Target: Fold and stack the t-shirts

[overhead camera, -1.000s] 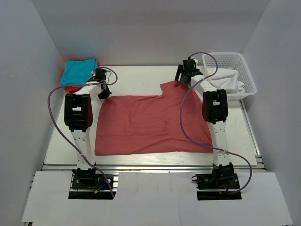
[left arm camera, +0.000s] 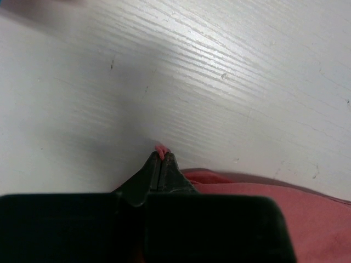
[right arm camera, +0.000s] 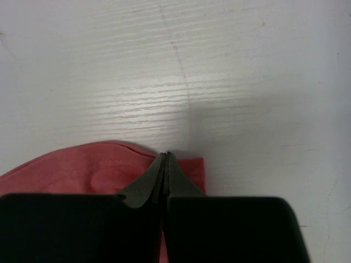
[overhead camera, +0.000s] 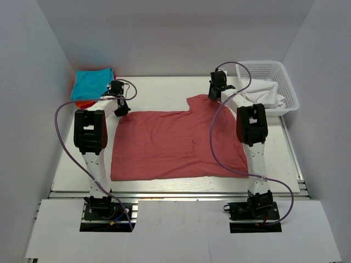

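A red T-shirt [overhead camera: 164, 142] lies spread flat across the table, one sleeve reaching up at the right. My left gripper [overhead camera: 123, 111] is at its upper left corner, shut on a small pinch of red cloth, which pokes up between the fingertips in the left wrist view [left arm camera: 163, 156]. My right gripper [overhead camera: 213, 96] is down at the upper right, by the sleeve, shut; in the right wrist view its fingertips [right arm camera: 171, 164] meet over the shirt's edge, and whether cloth is between them is hidden.
A folded teal shirt [overhead camera: 90, 82] on red cloth lies at the back left. A white basket [overhead camera: 288, 98] with white cloth stands at the back right. Bare white table [overhead camera: 159, 93] shows along the back and front.
My right gripper, open a second ago, has shut at the shirt's upper right and moved slightly toward the front. The left gripper and shirt look unchanged.
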